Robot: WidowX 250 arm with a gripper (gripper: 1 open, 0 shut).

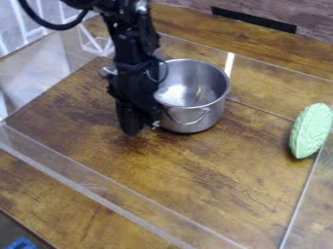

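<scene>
My black gripper point(135, 115) hangs low at the left side of a steel pot point(194, 102), its tip down near the wooden tabletop point(169, 185). It looks shut, with nothing seen between its fingers, though they are dark and hard to make out. The pot stands upright with a handle on its near side, and the arm covers part of its left rim.
A pale green cabbage-like object point(309, 130) lies at the right edge. A small metal item sits behind the arm, mostly hidden. Clear barriers border the left and front. The front and middle right of the table are clear.
</scene>
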